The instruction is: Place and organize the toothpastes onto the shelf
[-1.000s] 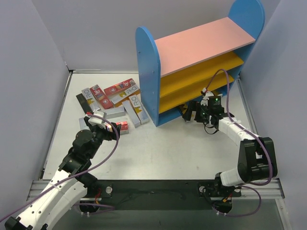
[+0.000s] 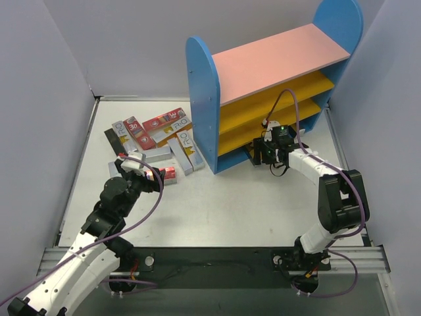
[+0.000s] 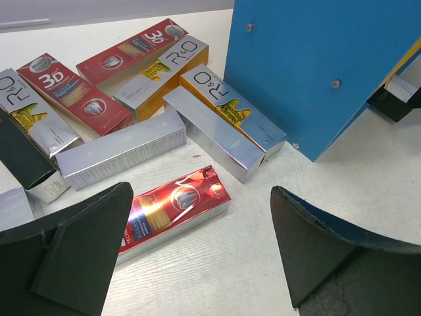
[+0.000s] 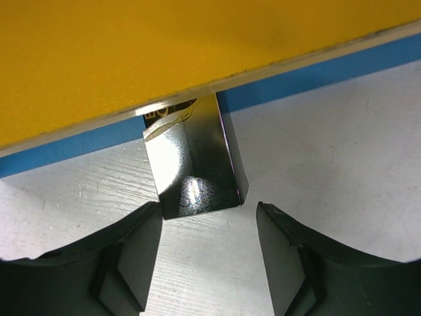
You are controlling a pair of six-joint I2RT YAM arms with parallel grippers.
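Observation:
A silver toothpaste box [image 4: 194, 164] pokes out from beneath a yellow shelf board [image 4: 197, 39] in the right wrist view. My right gripper stands just before its near end, fingers apart on either side of that end, one close to its left corner; whether it touches cannot be told. My left gripper is open above the loose toothpaste boxes, with a red box [image 3: 174, 204] below it. Further red boxes [image 3: 72, 92], silver-and-gold boxes [image 3: 230, 105], plain silver boxes [image 3: 118, 148] and a dark box [image 3: 23, 155] lie on the table.
The blue-sided shelf [image 2: 202, 105] with pink top [image 2: 276, 59] stands at the back right. The table [image 2: 217, 210] is clear in front of it. Walls enclose the back and sides.
My right gripper has moved left along the shelf's bottom front since a second ago. The left arm is unchanged.

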